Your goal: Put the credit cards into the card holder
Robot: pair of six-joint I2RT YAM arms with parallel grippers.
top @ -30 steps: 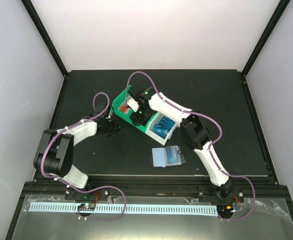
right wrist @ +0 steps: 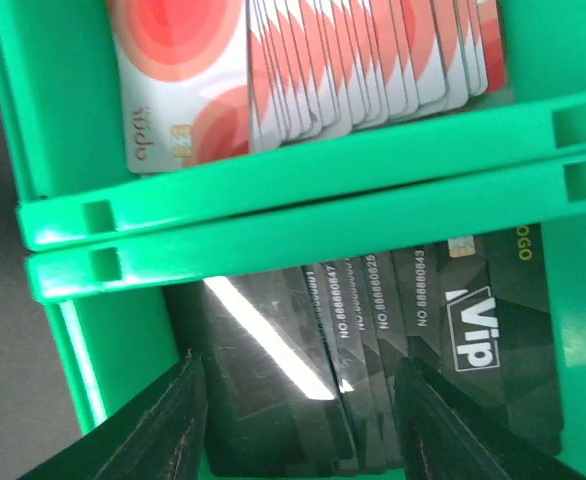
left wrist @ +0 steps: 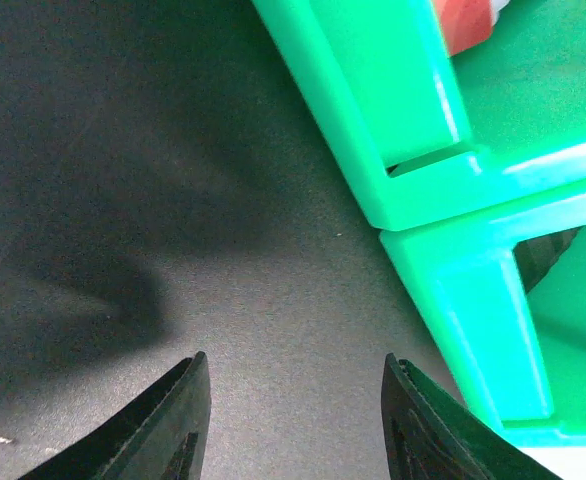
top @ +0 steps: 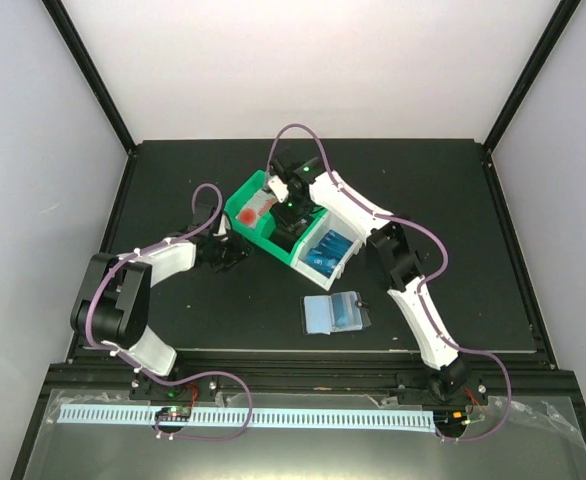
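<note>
Stacks of red-and-white cards (right wrist: pixel 183 70) and black cards (right wrist: pixel 463 340) lie in separate green compartments (right wrist: pixel 353 190); blue cards (top: pixel 328 250) sit in a white tray. A flat clear card holder (top: pixel 335 312) lies in front on the mat. My right gripper is open over the black cards, with nothing seen between its fingers. My left gripper is open over bare mat beside the green boxes' left side, nothing between its fingers.
The dark mat (top: pixel 453 200) is clear at right and at the back. The mat's front left, near the left arm, is also free.
My right gripper has shifted slightly toward the back right, with its cable loop rising higher in the top view. The left arm has moved slightly to the right.
</note>
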